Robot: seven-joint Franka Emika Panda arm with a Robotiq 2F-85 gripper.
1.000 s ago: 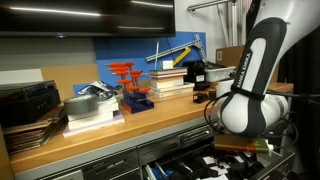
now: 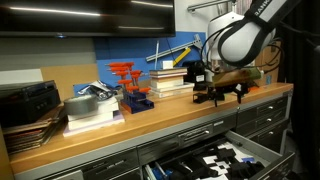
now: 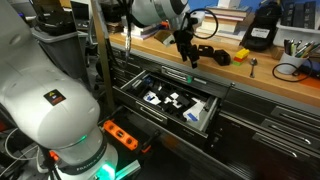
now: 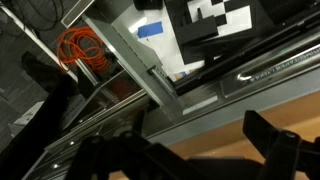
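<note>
My gripper [image 2: 227, 98] hangs above the front edge of the wooden countertop [image 2: 150, 119], fingers pointing down. In the wrist view the gripper is open, its two dark fingers wide apart with nothing held between them. Below it, an open drawer [image 3: 207, 119] holds several black and white pieces, seen from above in the second exterior view. Close up in the wrist view are the drawer's metal side wall [image 4: 137, 52], a blue label [image 4: 150, 30] and a black-and-white checkered piece [image 4: 237, 18].
Books [image 2: 172, 78], red parts [image 2: 122, 70] and a grey item [image 2: 81, 106] on books crowd the countertop. A yellow-and-black item [image 3: 240, 55] and a wire holder [image 3: 294, 57] stand farther along. An orange cable [image 4: 78, 48] lies beside the drawer.
The arm has risen from low over the open drawer to countertop height, moving back toward the counter. The drawer stays open, and the things on the counter look unmoved.
</note>
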